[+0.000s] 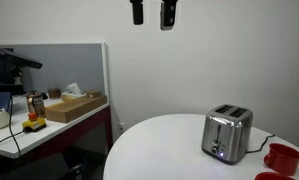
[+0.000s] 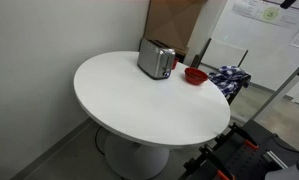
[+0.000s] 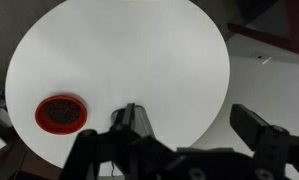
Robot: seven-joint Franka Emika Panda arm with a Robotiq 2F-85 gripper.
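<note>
High above the round white table (image 1: pixel 154 150), my gripper (image 1: pixel 153 13) hangs open, its two dark fingertips well apart and nothing between them. A silver toaster (image 1: pixel 227 135) with two slots stands upright on the table. Beside it is a red mug (image 1: pixel 282 158), and part of a red bowl (image 1: pixel 275 176) shows at the frame's lower edge. From above, in the wrist view, the red bowl (image 3: pixel 61 114) has something dark inside. The toaster (image 3: pixel 139 120) is mostly hidden there behind the gripper's body. Exterior view 2 shows the toaster (image 2: pixel 157 59) near the table's back edge.
Much of the white tabletop (image 2: pixel 129 95) is bare. A checkered cloth (image 2: pixel 229 78) lies beyond the bowl. A side counter (image 1: pixel 59 126) at the left carries a cardboard box (image 1: pixel 77 107) and small items. The toaster's dark cord runs toward the mug.
</note>
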